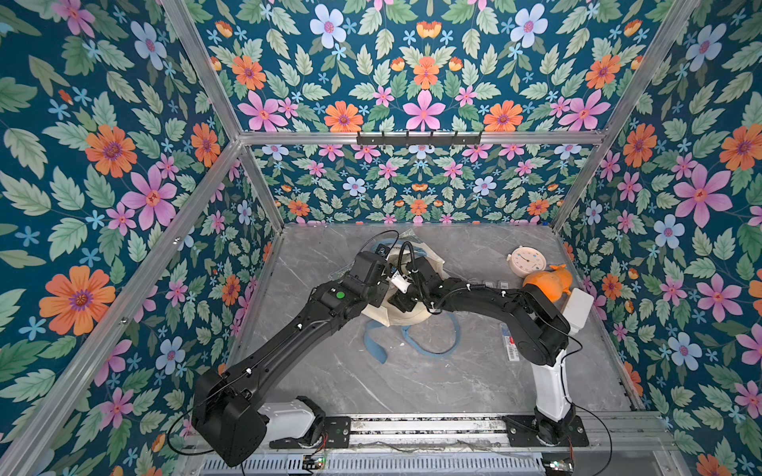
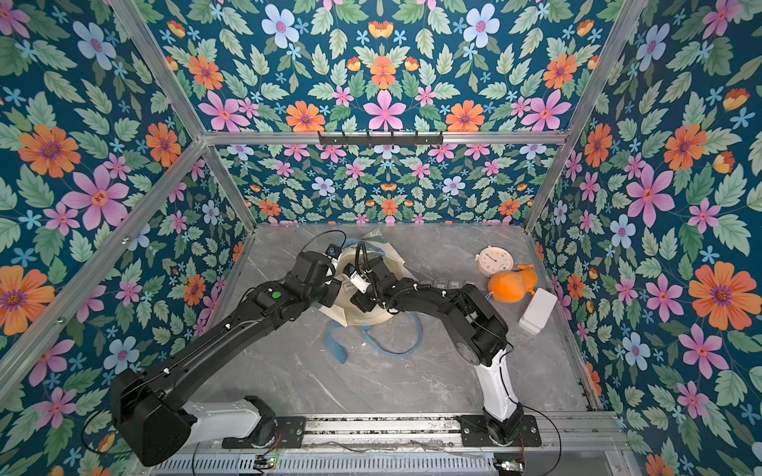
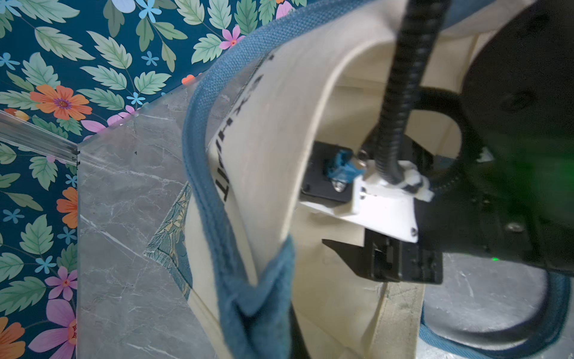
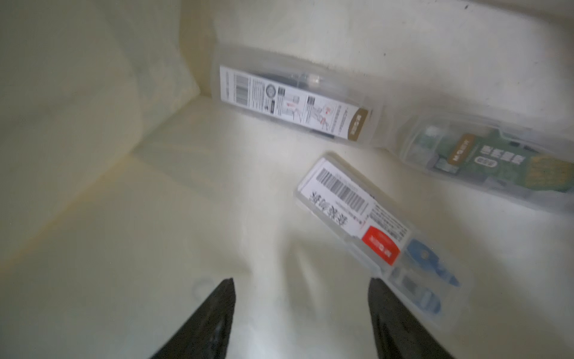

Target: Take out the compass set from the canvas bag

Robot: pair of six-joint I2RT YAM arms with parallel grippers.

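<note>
The cream canvas bag with its blue strap stands at the middle of the table. Its mouth faces up. My left gripper is shut on the bag's edge at the strap; the cloth hides most of its fingers. My right gripper reaches down inside the bag, part open and empty. Three clear plastic cases lie in the bag: one with a red mark and blue parts closest to the right fingertips, a white-labelled case along the wall, and a case with green contents.
At the right of the table stand a round dial clock, an orange object and a white block. A labelled case lies outside the bag on the right. The front of the table is free.
</note>
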